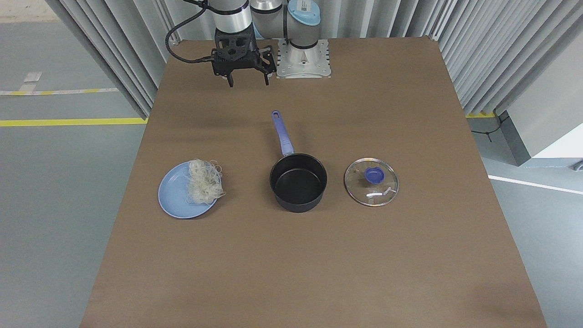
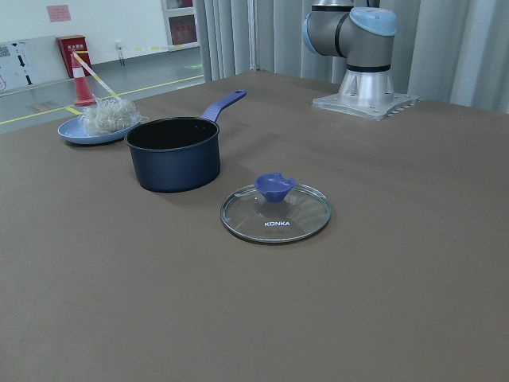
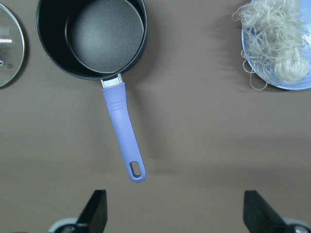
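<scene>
A black saucepan [image 1: 298, 183] with a lavender handle [image 3: 119, 116] stands mid-table, empty inside. Right of it in the front view lies a glass lid [image 1: 360, 188] with a blue knob [image 2: 274, 186]; left of it, pale noodle-like strands [image 1: 205, 180] sit on a blue plate [image 1: 175, 194]. My gripper [image 1: 248, 82] hangs open at the back of the table, behind and above the pan; in the wrist view its fingertips [image 3: 97, 204] are apart with only bare table between them, below the handle's end.
The robot's white base plate [image 2: 366, 105] is at the back edge. The front and right of the brown table [image 1: 311, 273] are clear.
</scene>
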